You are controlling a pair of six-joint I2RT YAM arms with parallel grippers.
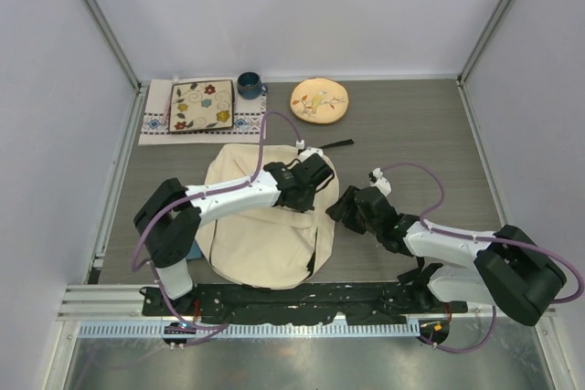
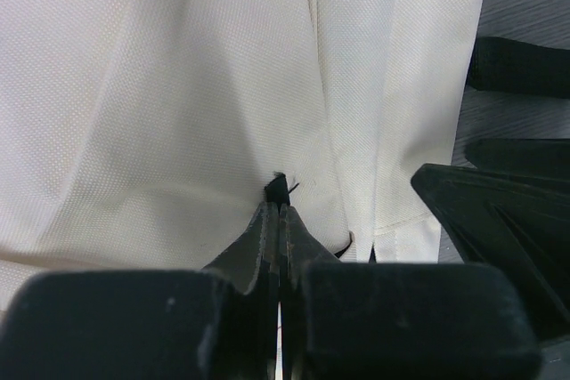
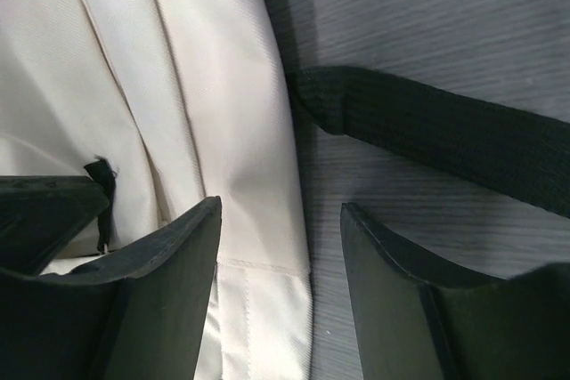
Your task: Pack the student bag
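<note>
The cream cloth bag (image 1: 251,248) lies flat on the grey table, black straps at its edges. My left gripper is down on the bag's upper right part, shut at a small black tab in the fabric; whether anything thin is between the fingertips I cannot tell. In the right wrist view my right gripper stands open over the bag's right edge, beside a black strap (image 3: 436,122), with nothing between its fingers.
At the back lie a patterned mat (image 1: 155,134) with a floral case (image 1: 201,107), a dark mug (image 1: 249,85) and a round bird-patterned item (image 1: 319,100). A blue object peeks out at the bag's left. The right of the table is mostly clear.
</note>
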